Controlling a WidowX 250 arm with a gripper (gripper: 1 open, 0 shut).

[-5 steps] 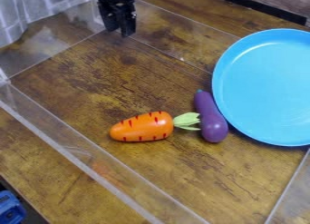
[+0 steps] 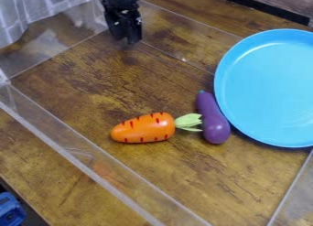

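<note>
A black gripper [image 2: 127,28] hangs at the top of the view, near the back left corner above the wooden board; whether its fingers are open or shut is hard to make out. An orange toy carrot [image 2: 142,128] with short red dashes and green leaves lies in the lower middle. A purple toy eggplant [image 2: 213,120] lies upright along the view just right of the carrot's leaves. A large light blue plate [image 2: 272,88] sits on the right, beside the eggplant.
Clear plastic walls border the board [image 2: 110,83] on the left and back. A blue object [image 2: 7,209] is at the lower left edge. The middle and back of the board are clear.
The gripper has shifted very slightly at the back; the carrot, eggplant and plate have not moved.
</note>
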